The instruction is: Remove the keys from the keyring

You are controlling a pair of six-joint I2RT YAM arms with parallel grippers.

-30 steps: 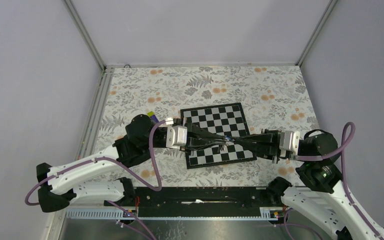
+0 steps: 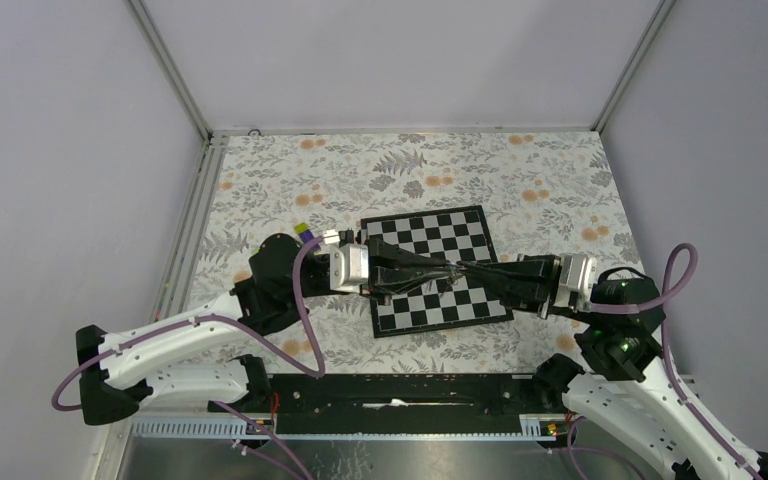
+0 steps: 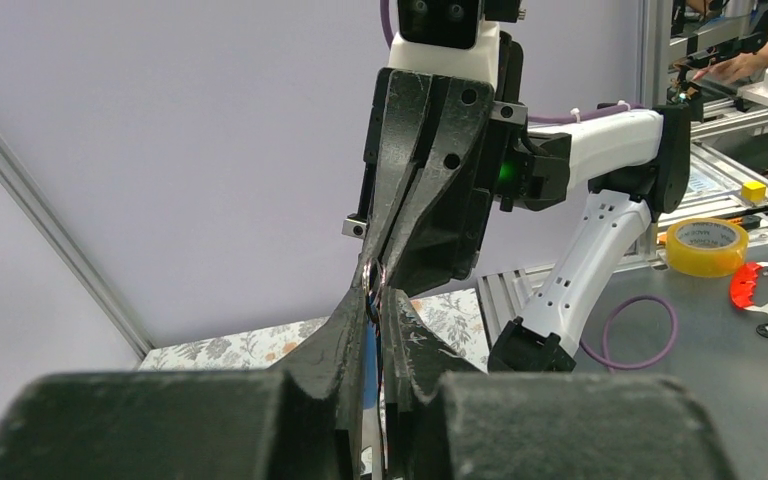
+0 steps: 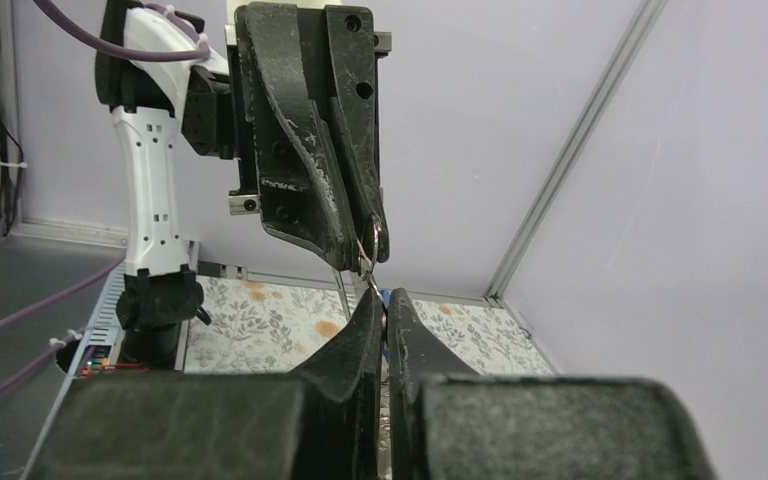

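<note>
Over the chessboard (image 2: 392, 318) my left gripper (image 2: 452, 266) and right gripper (image 2: 463, 267) meet tip to tip. A small metal keyring (image 4: 375, 230) shows as a thin loop at the left gripper's tips in the right wrist view. My left gripper is shut on it. Thin metal runs from there into the shut tips of my right gripper. The left wrist view shows the ring (image 3: 368, 275) between both sets of fingertips. Below it, mostly hidden by the left fingers, hangs something blue (image 3: 370, 370), likely a key. A silver key (image 4: 342, 292) hangs beside the tips.
A purple marker with a yellow-green end (image 2: 302, 229) lies left of the board by the left wrist. The patterned table (image 2: 550, 180) is clear behind and right of the board. Walls stand at the back and sides.
The right arm has shifted slightly, its tips moving toward the back. My left arm has moved a little. The hanging keys are harder to see from above.
</note>
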